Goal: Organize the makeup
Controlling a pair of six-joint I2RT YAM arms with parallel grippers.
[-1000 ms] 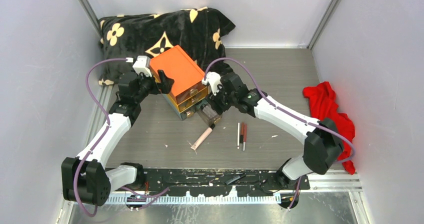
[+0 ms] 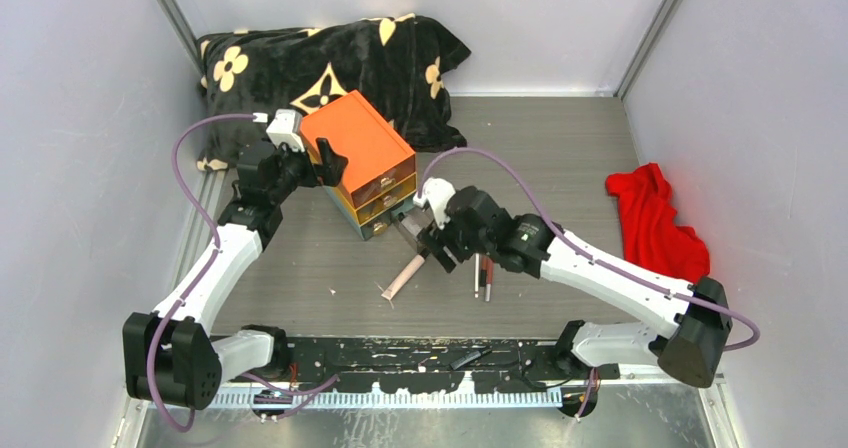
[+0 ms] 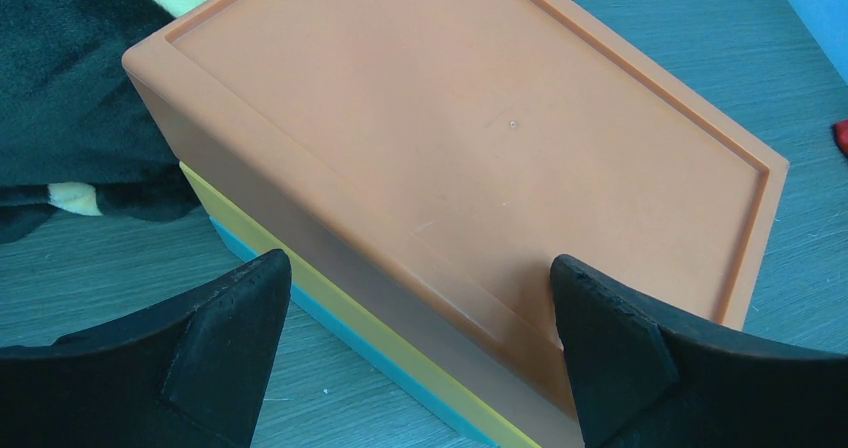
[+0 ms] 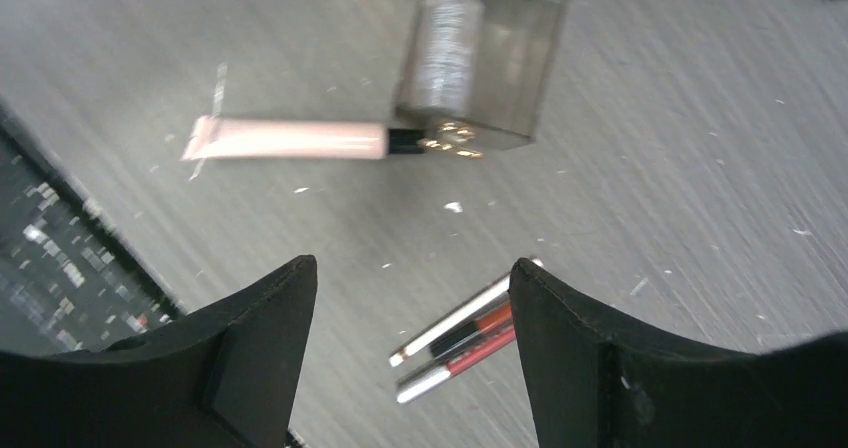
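An orange-topped drawer organizer [image 2: 355,128] stands at the back. My left gripper [image 2: 330,163] is on its left top edge, the fingers spread about that edge; whether it grips cannot be told. A small drawer [image 4: 510,88] is out at the bottom, a silvery item [image 4: 445,53] inside. A pink tube [image 4: 285,140] lies in front of it. My right gripper stands open above the floor, near several pencils, including a white one [image 4: 450,320] and a red one [image 4: 470,358].
A black patterned blanket [image 2: 240,88] is piled behind the organizer. A red cloth [image 2: 650,218] lies at the right wall. Bare floor [image 2: 540,138] is at the back right.
My right gripper has come away from the drawer and moved toward the front, above the tube and pencils. The left arm has not moved.
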